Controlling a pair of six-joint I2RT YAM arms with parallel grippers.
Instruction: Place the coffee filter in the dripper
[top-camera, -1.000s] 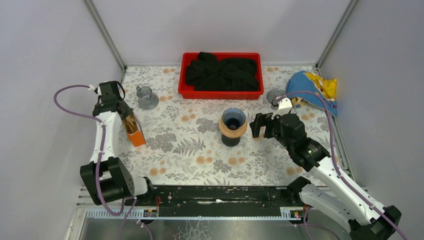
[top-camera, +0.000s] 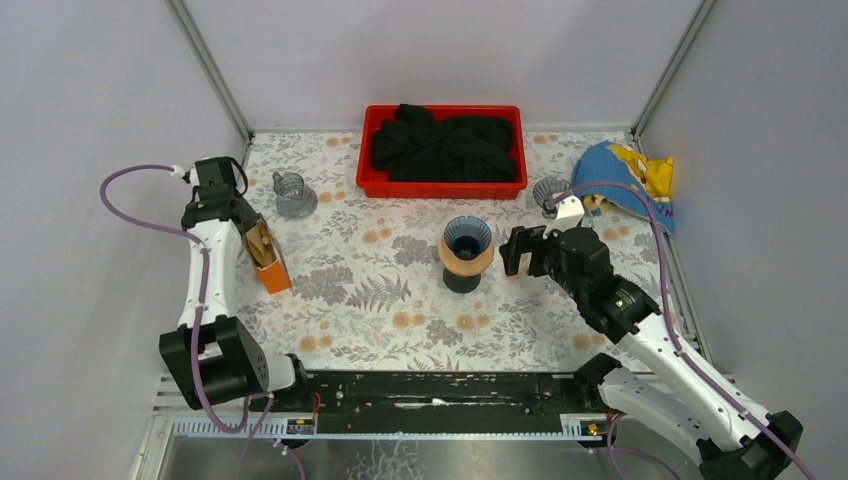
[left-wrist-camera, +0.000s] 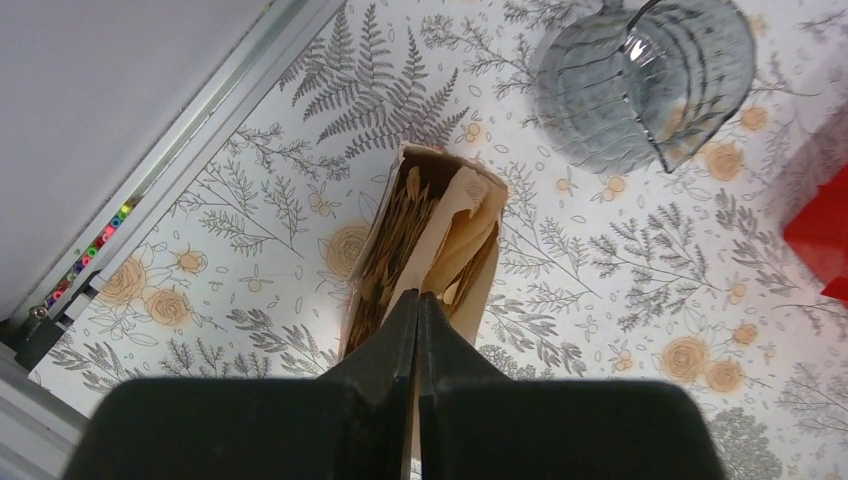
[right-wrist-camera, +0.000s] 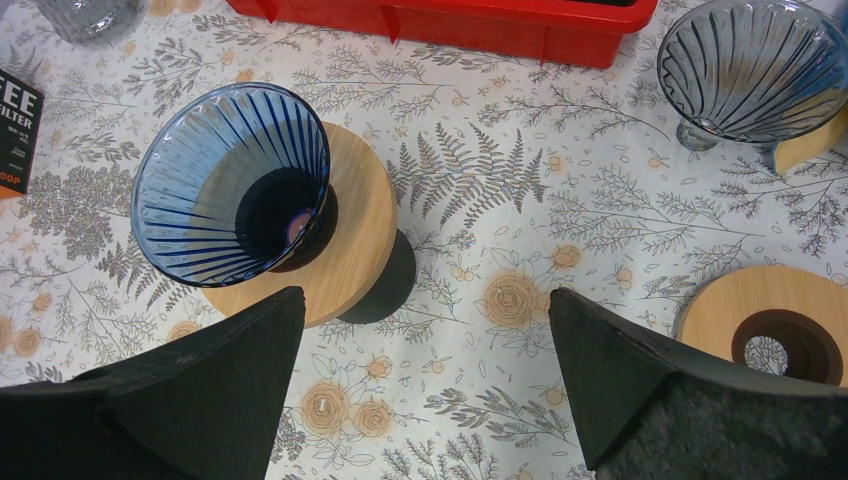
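An orange box of paper coffee filters (top-camera: 270, 270) stands at the left, seen from above as brown filters (left-wrist-camera: 440, 230) in the left wrist view. My left gripper is shut over the box, its tips at the filters; whether paper is between them is unclear. The blue ribbed dripper (top-camera: 466, 234) sits on a wooden-topped stand (right-wrist-camera: 355, 260) at centre, empty of any filter. My right gripper hangs open just right of the dripper, nothing between its fingers.
A glass pitcher (top-camera: 295, 195) stands behind the filter box. A red tray (top-camera: 366, 175) with dark cloth is at the back; a second glass dripper (right-wrist-camera: 750, 70), a wooden ring (right-wrist-camera: 710, 310) and a blue-yellow bag (top-camera: 620, 180) are at the right. The centre-left table is clear.
My left gripper has shifted slightly at the filter box. The right arm and the dripper have not moved.
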